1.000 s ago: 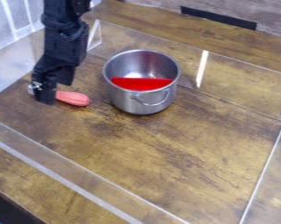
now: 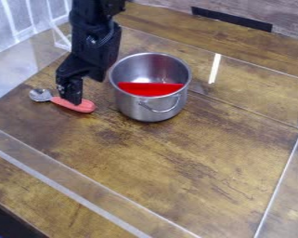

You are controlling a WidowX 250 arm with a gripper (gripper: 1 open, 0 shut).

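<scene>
My black gripper (image 2: 70, 85) is open, hanging just above and behind a ladle-like utensil with a red handle (image 2: 74, 105) and a metal head (image 2: 40, 95), which lies on the wooden table at the left. To the right stands a steel pot (image 2: 152, 105) with a red object (image 2: 151, 89) inside it.
The wooden table (image 2: 188, 177) is clear in front and to the right of the pot. A pale strip runs along the left edge. My arm covers part of the area behind the utensil.
My gripper has moved right and up from the left side, uncovering more of the utensil. The pot and utensil look unmoved.
</scene>
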